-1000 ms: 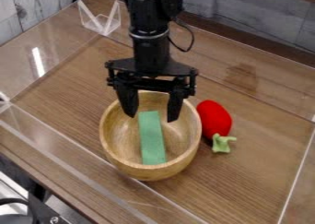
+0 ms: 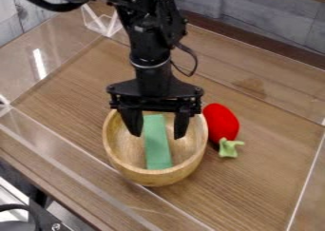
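Note:
My black gripper (image 2: 155, 114) hangs over a wooden bowl (image 2: 158, 176) in the middle of the view, its two fingers spread open at either side of the bowl's interior. A green bar-like object (image 2: 156, 147) lies lengthwise in the bowl between and below the fingers. Whether the fingertips touch it or the bowl cannot be told. A red object with a green top (image 2: 219, 126), like a pepper or strawberry, lies just right of the bowl.
The wooden table (image 2: 260, 192) has free room at the right and upper left. A pale transparent item (image 2: 102, 19) is at the top left. Dark cables sit at the lower left corner.
The gripper and wrist have shifted and turned slightly over the bowl. The bowl and the objects look unmoved.

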